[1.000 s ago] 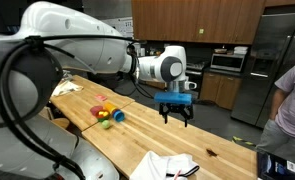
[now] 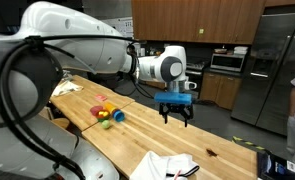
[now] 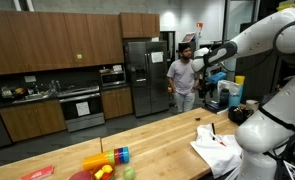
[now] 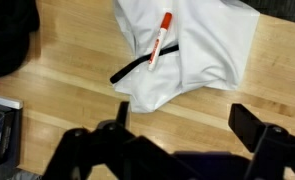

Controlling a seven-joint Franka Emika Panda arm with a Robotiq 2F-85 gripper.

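Note:
High over the wooden table, my gripper (image 2: pixel 175 117) stands open and empty, pointing down. In the wrist view its dark fingers reach in from the bottom edge, wide apart. A white cloth (image 4: pixel 200 52) lies spread on the table, partly cut off by the top of that view. On the cloth rests a marker (image 4: pixel 160 41) with a white body and red cap. A black strip (image 4: pixel 144 64), perhaps another pen, lies across the cloth's edge close to it. Both are well clear of my fingers.
Colourful toys (image 3: pixel 105 158) sit at the table's far end from the cloth. A dark bundle (image 4: pixel 14 32) lies at the wrist view's upper left. A person (image 3: pixel 183 80) stands beyond the table. Bare wood (image 2: pixel 137 130) stretches between toys and cloth.
The person at the right edge of exterior view 1 has shifted mostly out of the picture. Arm, cloth and toys look unmoved.

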